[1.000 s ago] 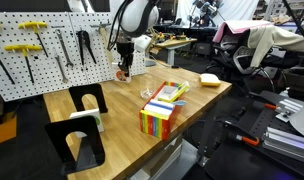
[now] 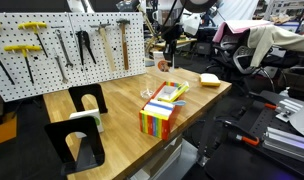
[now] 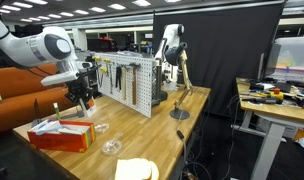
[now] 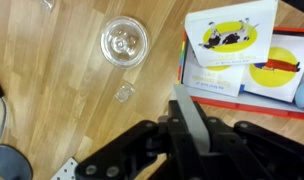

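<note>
A pale, long object [image 4: 195,124] is between the fingers of my gripper, which is shut on it; its full shape is foreshortened in the wrist view. Above the table, the gripper [image 2: 169,48] hangs near the pegboard in exterior view 1, the object [image 2: 162,64] below it. In exterior view 2 the gripper [image 3: 82,88] is over the table's left part. The red-edged box [image 4: 264,105] holds white cards [image 4: 230,34] with yellow pictures, ahead and right of my gripper in the wrist view.
A clear glass bowl [image 4: 124,42] and a small clear piece [image 4: 124,92] lie on the wood. Black bookends [image 2: 88,100], a striped box [image 2: 155,122] and a yellowish stack [image 2: 209,80] stand on the table. The pegboard [image 2: 22,40] with tools borders the back.
In exterior view 1 the arm has moved right along the pegboard, carrying the object with it. The table items look unmoved.
</note>
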